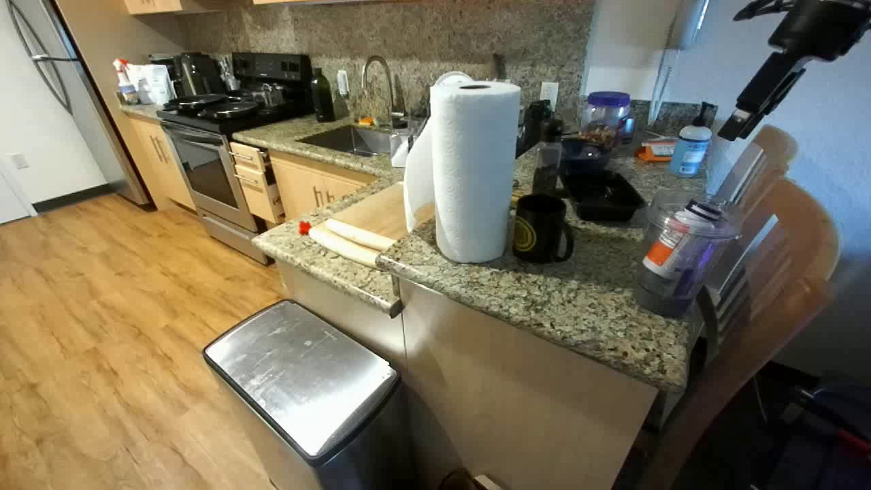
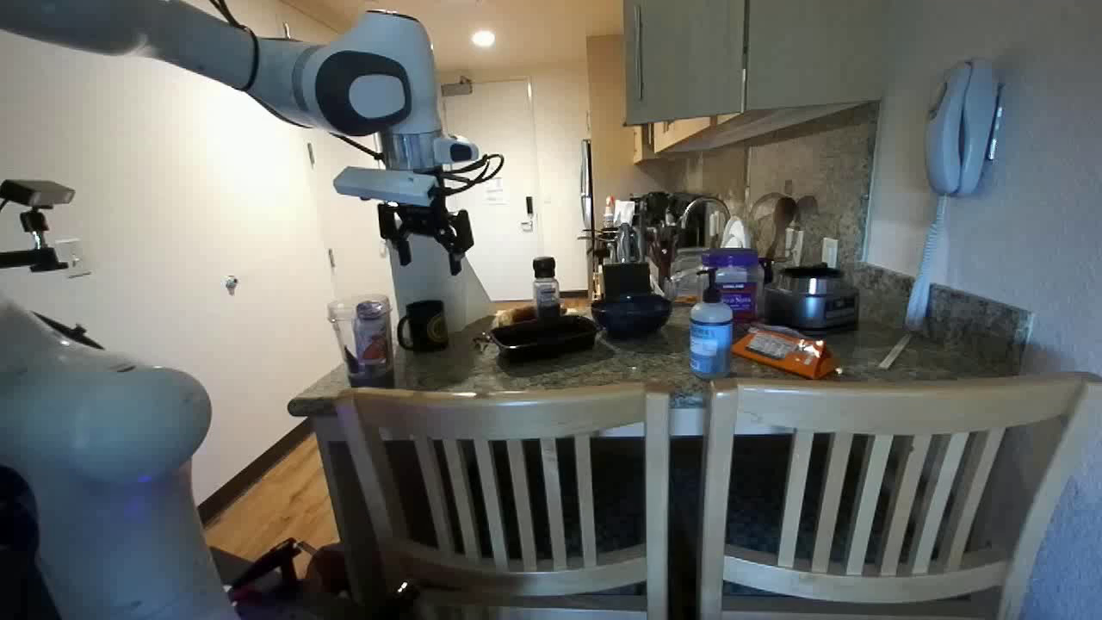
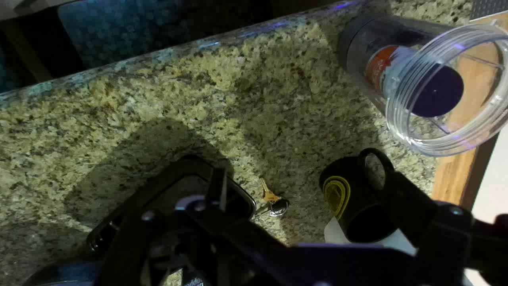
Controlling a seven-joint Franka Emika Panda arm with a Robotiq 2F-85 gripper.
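Note:
High over the granite counter (image 2: 455, 377), my gripper (image 2: 425, 258) is open and empty, its two fingers apart. Beneath it in exterior view 2 are a black mug (image 2: 424, 325) with a yellow emblem, a clear plastic container (image 2: 367, 346) with a bottle inside, and a black tray (image 2: 542, 337). Looking down in the wrist view, a bunch of keys (image 3: 276, 205) lies between the tray (image 3: 190, 167) and the mug (image 3: 350, 190). The clear container (image 3: 395, 57) stands near the counter edge. My gripper's dark parts cover some of the tray and the mug's lower side.
A paper towel roll (image 1: 478, 171) stands beside the mug. A dark bowl (image 2: 632, 315), a blue soap bottle (image 2: 710, 336) and an orange packet (image 2: 785, 351) are farther along. Wooden chairs (image 2: 516, 403) line one side. Bare granite (image 3: 295, 109) lies between tray and clear container.

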